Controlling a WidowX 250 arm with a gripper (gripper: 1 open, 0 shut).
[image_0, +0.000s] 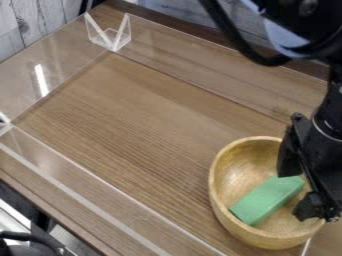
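Observation:
A round wooden bowl (230, 175) sits at the lower right of the wooden table, with a green rectangular block (263, 200) lying inside it. My black gripper (302, 180) is low over the bowl's right side, its fingertips down by the block's right end and partly hiding the bowl's rim. The gripper appears open, though whether it touches the block is unclear.
The table (127, 130) is clear across the middle and left. A clear plastic bracket (110, 32) stands at the back left. Clear strips run along the table's edges. A dark cable shows at the lower left.

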